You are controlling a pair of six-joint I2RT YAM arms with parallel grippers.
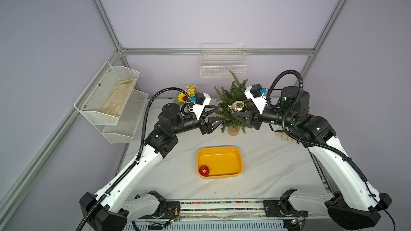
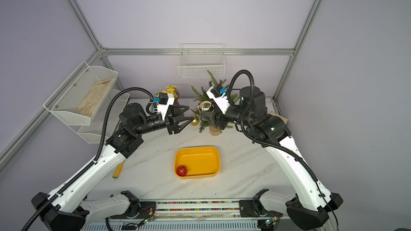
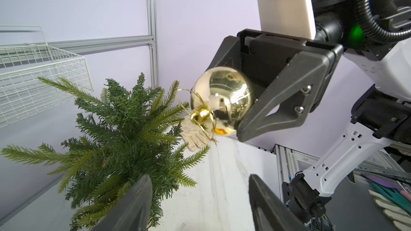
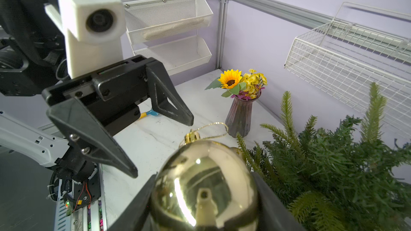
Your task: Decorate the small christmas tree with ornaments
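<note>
My right gripper is shut on a shiny gold ball ornament (image 3: 222, 94), whose gold loop (image 4: 216, 130) sticks out free. Facing it, my left gripper stands open, empty, a short way from the ball in the left wrist view. The small green tree (image 3: 128, 141) is behind and between the two grippers, its base (image 1: 233, 131) on the table. A second gold ball (image 2: 195, 120) hangs or lies by the tree's left side, partly behind the left fingers; which, I cannot tell. A red ornament (image 1: 204, 170) lies in the yellow tray (image 1: 231, 174).
A vase (image 4: 239, 117) with yellow flowers stands left of the tree. Wire baskets (image 1: 222, 64) hang on the back and left walls. Pale gloves (image 3: 194, 134) lie right of the tree. Table around the tray is clear but for a small yellow and blue object left of it.
</note>
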